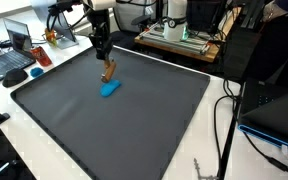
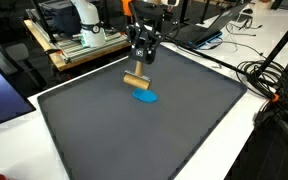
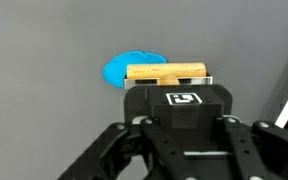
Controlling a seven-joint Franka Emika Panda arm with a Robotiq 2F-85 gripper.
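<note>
A wooden mallet-like piece, with a cylindrical head (image 2: 137, 80) and a short handle, hangs from my gripper (image 2: 140, 62). The gripper is shut on the handle, which points up between the fingers. Below and beside the head, a flat blue patch (image 2: 144, 96) lies on the grey tabletop. From exterior view 1, the wooden piece (image 1: 109, 70) appears just behind the blue patch (image 1: 110, 88). Looking down in the wrist view, the wooden head (image 3: 166, 71) crosses in front of the gripper and overlaps part of the blue patch (image 3: 129, 64). The exact height above the table is hard to judge.
Bare grey tabletop (image 1: 134, 125) surrounds the patch, with wide free room toward the front. A laptop (image 1: 22, 40) stands beyond the table's far left. Cables (image 2: 269, 78) lie on the white surface beside the table.
</note>
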